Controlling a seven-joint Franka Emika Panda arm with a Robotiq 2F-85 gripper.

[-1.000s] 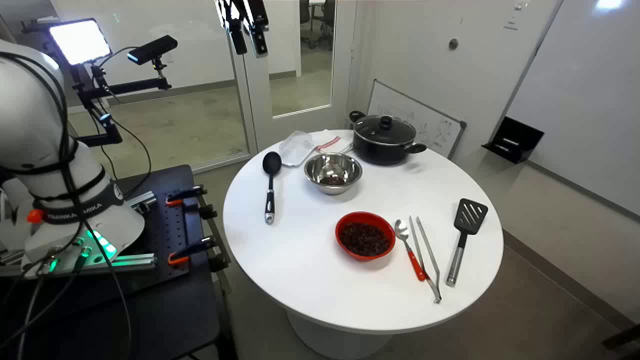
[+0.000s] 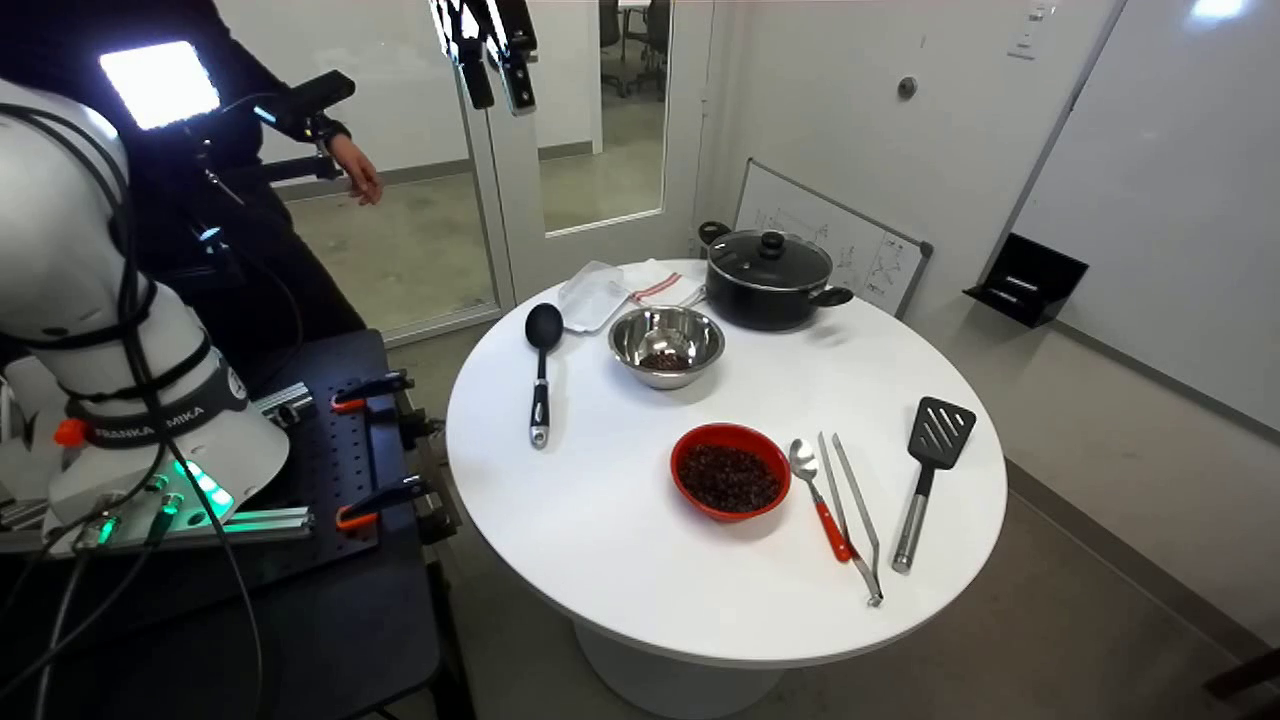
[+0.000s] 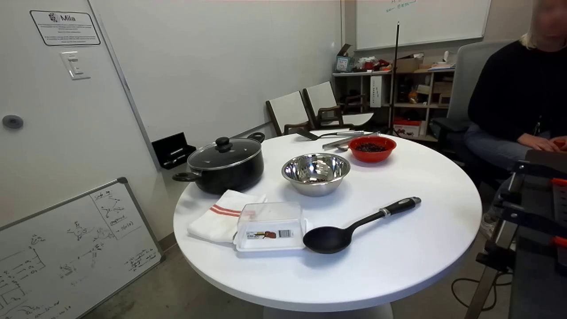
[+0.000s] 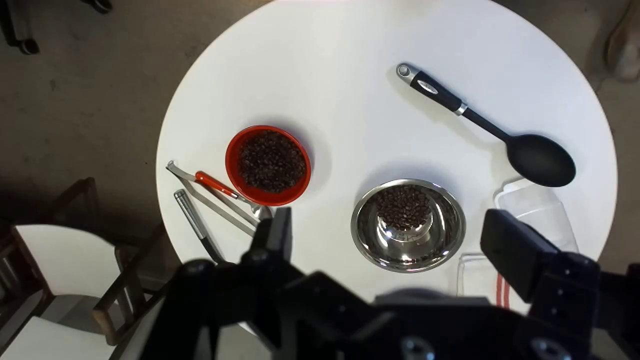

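Observation:
High above the round white table (image 2: 600, 528), my gripper (image 2: 501, 106) stands open with nothing between its fingers. From the wrist view, its dark fingers (image 4: 278, 237) spread wide over the scene below. A red bowl (image 4: 237, 174) full of dark beans sits on the table. Dark beans also lie in the bottom of a steel bowl (image 4: 447, 243). A black spoon (image 3: 328, 239) rests near a clear plastic container (image 3: 269, 242). Beside the red bowl lie a small spoon with a red handle (image 2: 830, 528), metal tongs (image 2: 861, 510) and a slotted black spatula (image 2: 942, 434).
A lidded black pot (image 3: 228, 170) stands at one side of the table, close to a folded white towel (image 3: 212, 226) with red stripes. Bare table lies between the black spoon and the red bowl. A person (image 2: 240, 204) stands behind the arm's base.
A person in dark clothes has come into view behind the arm's base at the left. My gripper and the objects on the table look unmoved.

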